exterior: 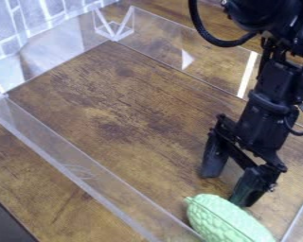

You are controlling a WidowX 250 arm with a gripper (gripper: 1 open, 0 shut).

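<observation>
A black robot arm comes down from the upper right to its gripper (233,176), which is low over the wooden floor at the right, fingers apart with nothing visible between them. A pale green, bumpy oblong object (227,220) lies at the bottom, just in front of the gripper and partly cut off by the frame's edge.
Clear plastic walls (79,175) border the wooden work area (116,113) on several sides. The middle and left of the floor are bare. A white cloth (27,24) shows at the back left.
</observation>
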